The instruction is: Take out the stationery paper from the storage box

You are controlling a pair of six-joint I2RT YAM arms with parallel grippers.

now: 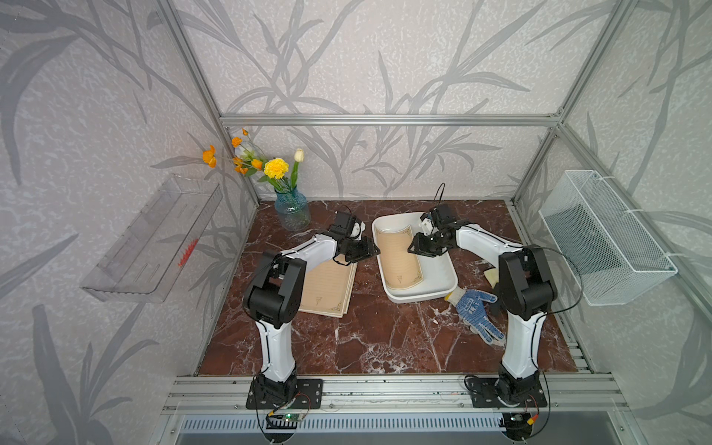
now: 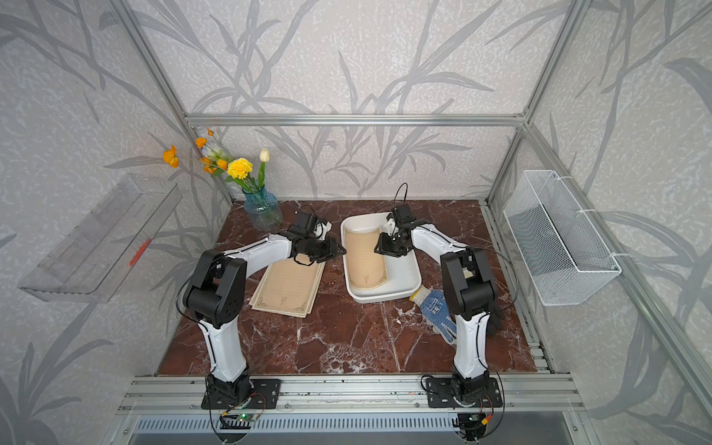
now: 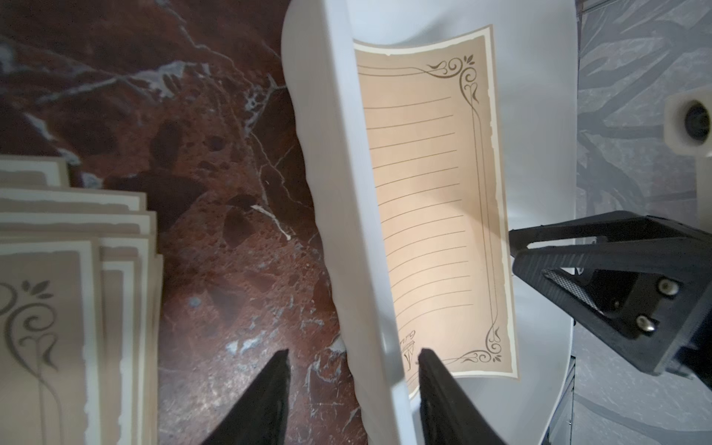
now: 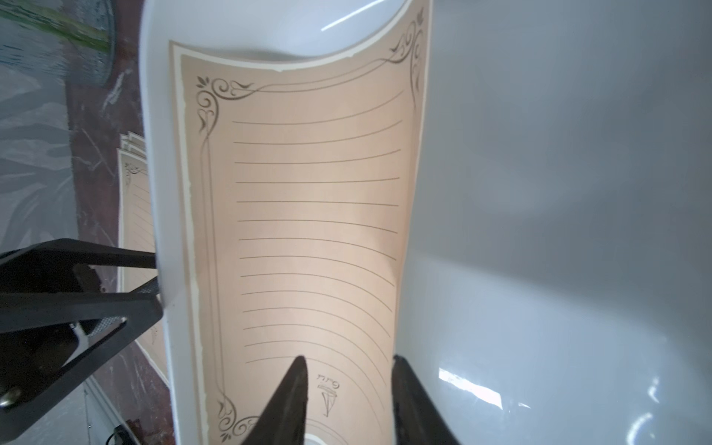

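Note:
The white storage box (image 1: 437, 278) holds curled, lined stationery paper (image 1: 396, 256) along its left side. My right gripper is over the paper's right edge inside the box, its fingers apart; whether it touches the paper is unclear. My left gripper stands open, its fingers either side of the box's left wall, seen from above. A stack of several sheets (image 1: 322, 293) lies on the table left of the box, partly under the left arm.
A glass vase of flowers (image 1: 293, 211) stands back left. A blue glove (image 1: 474, 315) lies right front of the box. Wire basket (image 1: 600, 244) and clear bin (image 1: 148, 237) are on the side walls. Front-middle table (image 1: 385, 341) is clear.

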